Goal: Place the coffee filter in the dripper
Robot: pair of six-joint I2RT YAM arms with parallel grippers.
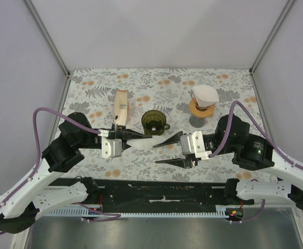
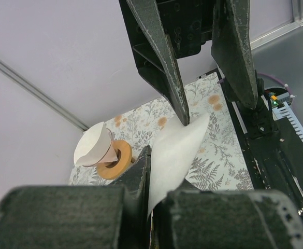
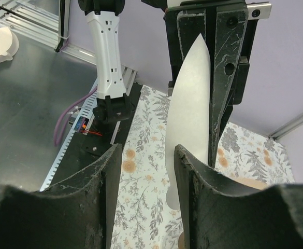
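Observation:
A white paper filter [image 1: 144,142] is held in my shut left gripper [image 1: 150,137], which is level near the table's centre; the paper [image 2: 172,155] stands up from its fingers in the left wrist view. My right gripper [image 1: 161,153] is open just right of it, one finger close to the paper [image 3: 187,114]. The olive-green dripper [image 1: 154,120] sits on the table behind the grippers.
More white filters [image 1: 204,95] sit in a holder with an orange-tan ring [image 1: 202,111] at the back right. A beige, elongated item [image 1: 121,104] lies back left. The patterned table [image 1: 161,83] is otherwise clear along its back.

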